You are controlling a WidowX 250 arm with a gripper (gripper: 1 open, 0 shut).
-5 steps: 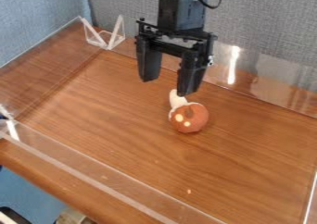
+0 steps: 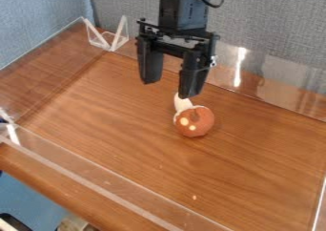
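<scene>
My black gripper [image 2: 171,73] hangs open over the wooden table, its two fingers wide apart with nothing visible between them. Below and slightly right of it, an orange round object [image 2: 193,122] with pale spots lies on the table, with a white piece [image 2: 181,104] at its upper left; I cannot tell exactly what it is.
The wooden table [image 2: 140,158] is mostly clear, edged by transparent low walls. A white wire-like frame [image 2: 109,34] stands at the back left. Grey padded walls [image 2: 268,30] enclose the back and left.
Since about a second ago my gripper has shifted slightly left. The orange object has not moved.
</scene>
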